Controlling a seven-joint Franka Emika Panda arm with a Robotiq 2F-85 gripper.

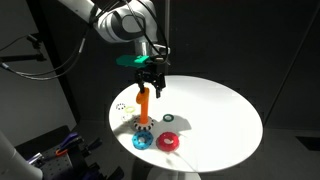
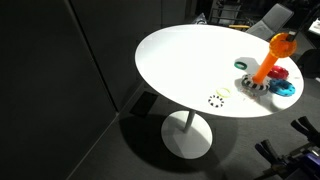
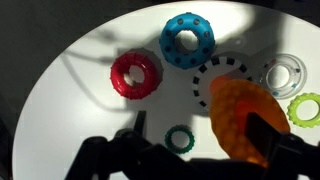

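Note:
An orange post (image 1: 144,108) stands on the white table, with a knobbly, wider orange piece (image 2: 283,45) at its top. Around its foot is a black-and-white ring (image 1: 144,125). In the wrist view the orange top (image 3: 238,112) rises close to the camera and partly covers that ring (image 3: 203,80). My gripper is open at the height of the post's top. Its right finger (image 3: 264,135) overlaps the orange top in view, while the left finger (image 3: 140,125) is well clear. Whether the right finger touches the orange cannot be told.
A blue ring (image 3: 187,40) and a red ring (image 3: 135,75) lie near the post. A small dark green ring (image 3: 179,139), a clear ring (image 3: 283,75) and a lime ring (image 3: 305,109) are also on the table. One broad side of the tabletop (image 2: 185,60) is bare.

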